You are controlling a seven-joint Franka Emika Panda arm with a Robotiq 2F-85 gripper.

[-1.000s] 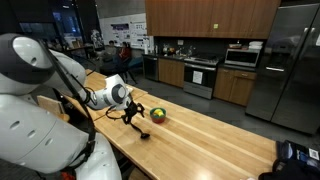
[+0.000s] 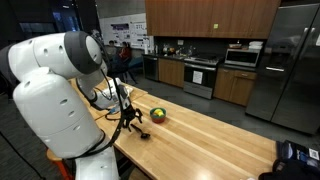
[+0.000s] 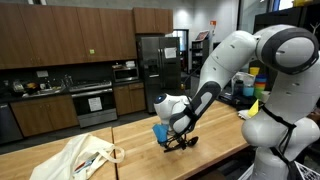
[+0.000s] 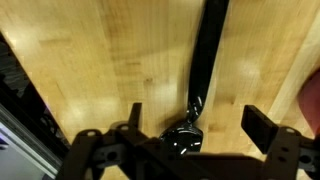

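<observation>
A long black utensil [image 4: 205,65] lies on the light wooden table, its handle reaching up the wrist view and a broader glossy black end near my fingers. My gripper is open above it. One finger stands on each side of the utensil, with bare wood showing in the gaps. In the first exterior view, my gripper [image 2: 130,121] points down at the table's left part, and a small dark piece [image 2: 145,135] rests close by. From the second exterior view, my gripper [image 3: 181,143] appears low over the tabletop; the utensil's outline there is unclear.
A bowl [image 2: 158,116] with green and yellow contents sits just beyond the gripper. Its red side seems to enter at the wrist view's right edge. The table [image 2: 215,145] is clear across its middle. Something white and crumpled [image 3: 88,155] lies at its left in the second exterior view.
The gripper has come lower, closer to the tabletop. My arm's white upper links now rise higher at the left of the first exterior view. The bowl looks unmoved.
</observation>
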